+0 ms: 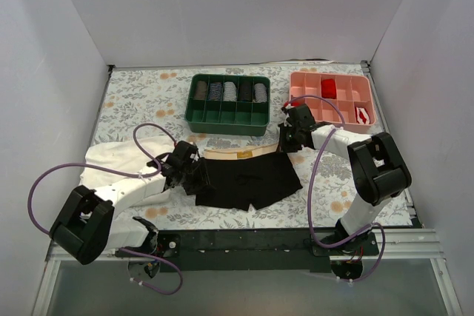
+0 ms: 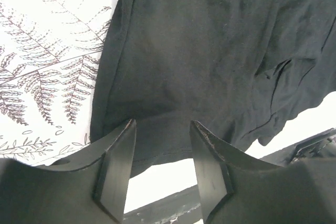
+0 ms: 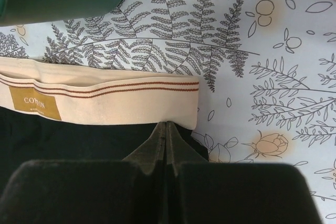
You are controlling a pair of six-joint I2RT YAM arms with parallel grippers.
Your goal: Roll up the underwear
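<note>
The black underwear (image 1: 252,179) lies spread on the patterned table, its cream waistband (image 1: 237,154) toward the green box and its leg openings toward the front edge. In the right wrist view the waistband (image 3: 121,100) runs nearly straight, with a gold label. My right gripper is shut at the waistband's lower edge near its right end; whether cloth is pinched between the tips is hidden. My left gripper is part open above the black cloth (image 2: 173,77) near the left leg, nothing visible between its fingers.
A green divided box (image 1: 228,125) with rolled items stands behind the underwear. To the back right is a pink divided box (image 1: 326,85) holding red items. A white cloth (image 1: 111,157) lies at the left, beside my left arm.
</note>
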